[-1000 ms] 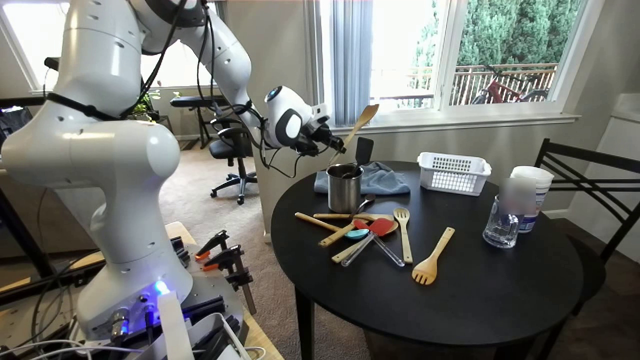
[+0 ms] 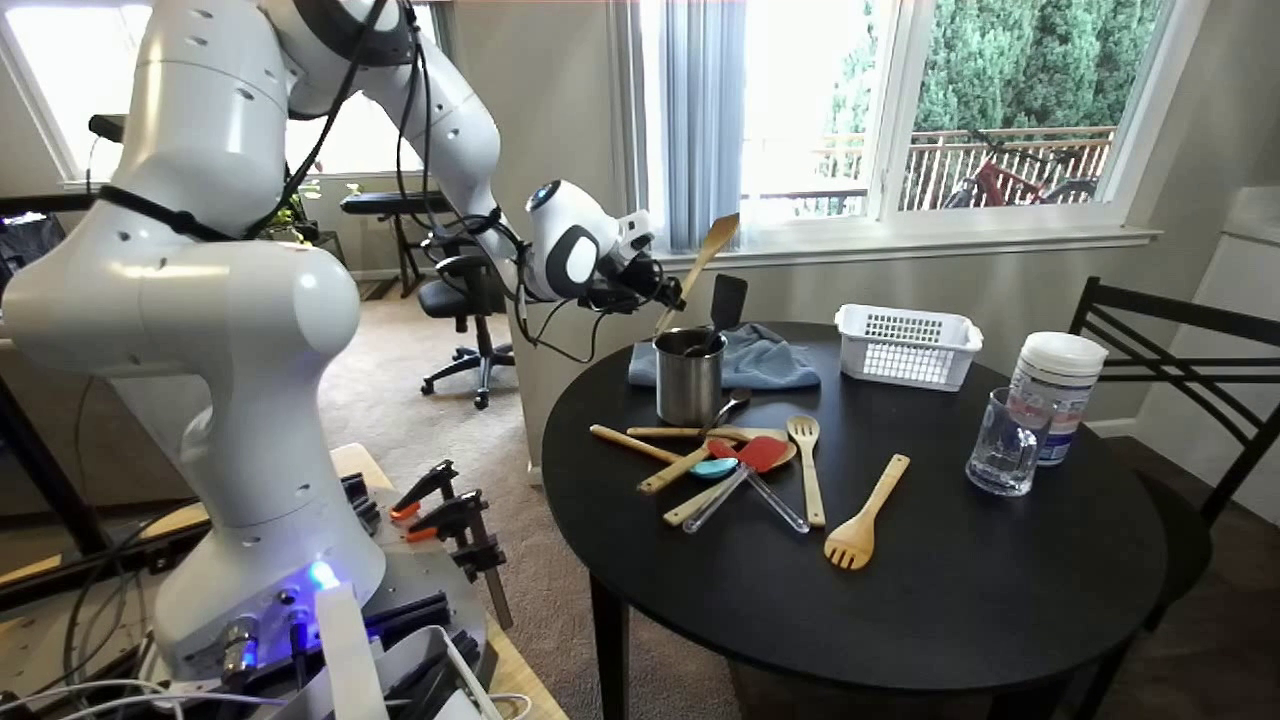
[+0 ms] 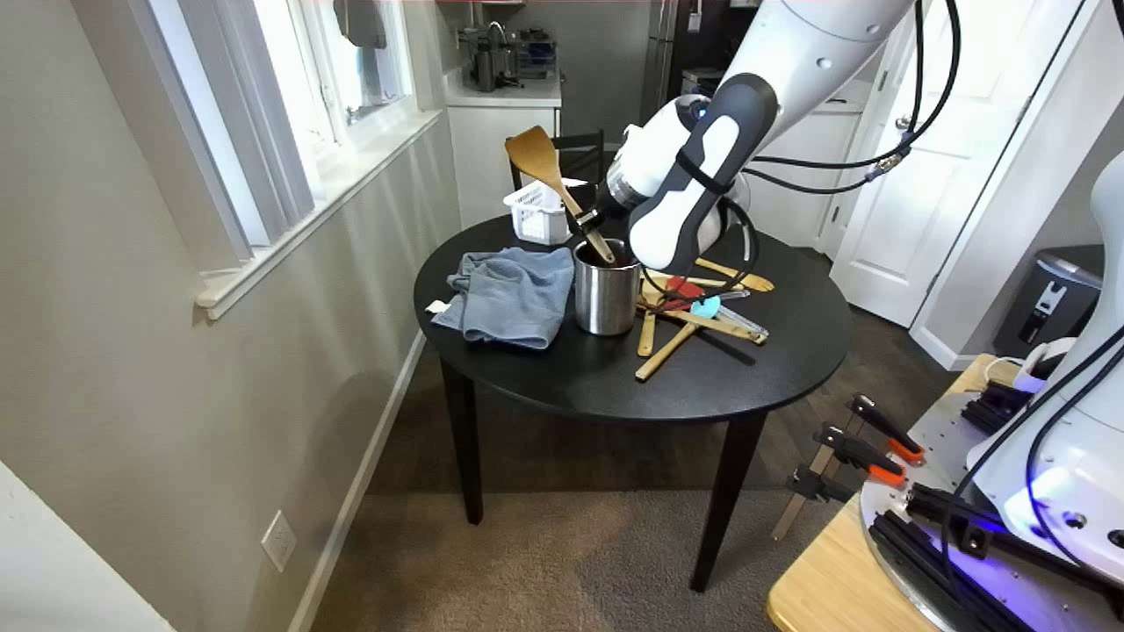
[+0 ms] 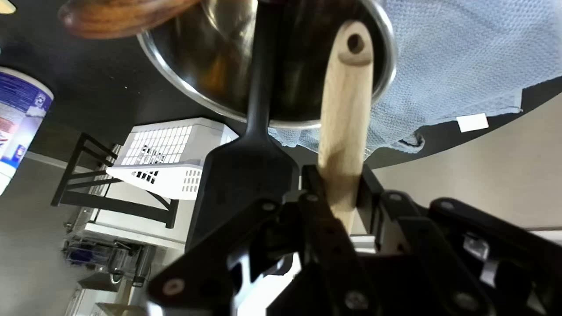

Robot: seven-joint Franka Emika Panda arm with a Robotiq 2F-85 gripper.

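My gripper is shut on the handle of a wooden spatula, whose blade points up and away. The handle's holed end hangs over the mouth of the steel pot; in the wrist view it shows inside the rim's outline, on the side near the cloth. How deep it reaches is hard to tell. A black spatula stands tilted in the same pot, blade up, close beside my fingers. A brown wooden handle crosses the pot's rim in the wrist view.
Several utensils lie heaped beside the pot, with a red spatula among them. A wooden fork lies apart. Behind are a blue-grey cloth and a white basket. A glass mug and a canister stand right. The table's front is clear.
The wooden spatula and my gripper have shifted slightly left and down in exterior view 1, and the blade stands a little more upright. The pot and the utensils on the table have not moved.
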